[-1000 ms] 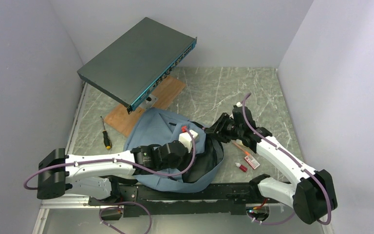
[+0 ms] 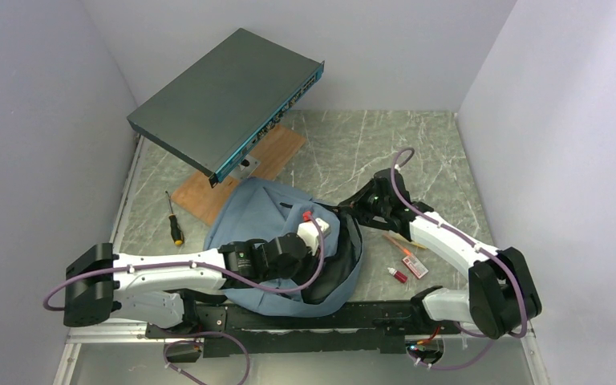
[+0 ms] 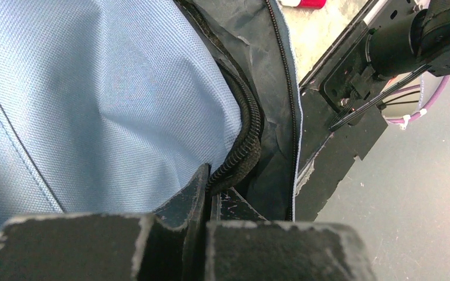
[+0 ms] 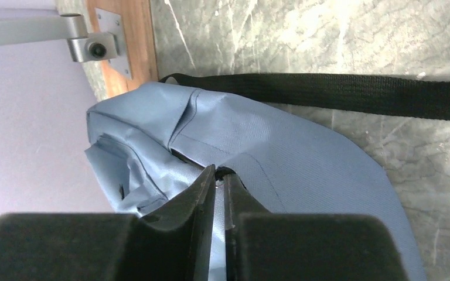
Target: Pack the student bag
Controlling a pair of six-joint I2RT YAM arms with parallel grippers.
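The blue-grey bag (image 2: pixel 249 216) lies front-centre, its zipped opening on the right. In the left wrist view my left gripper is shut on the bag's dark zippered edge (image 3: pixel 246 129), low over the opening. My right gripper (image 2: pixel 345 210) is at the bag's back-right edge; in the right wrist view its fingertips (image 4: pixel 208 178) are close together over blue fabric (image 4: pixel 293 158), with a small dark piece at the tips. Whether it grips that piece is unclear. A black strap (image 4: pixel 357 93) lies behind the bag.
A screwdriver (image 2: pixel 175 224) lies left. A small red bottle (image 2: pixel 397 274) with a white cap, an eraser-like pack (image 2: pixel 414 265) and an orange item (image 2: pixel 401 247) lie right of the bag. A raised dark metal box (image 2: pixel 224 100) stands over a wooden board. The back-right table is clear.
My right arm has shifted slightly back and left at the bag's back-right edge. The left arm and bag edge have moved very little.
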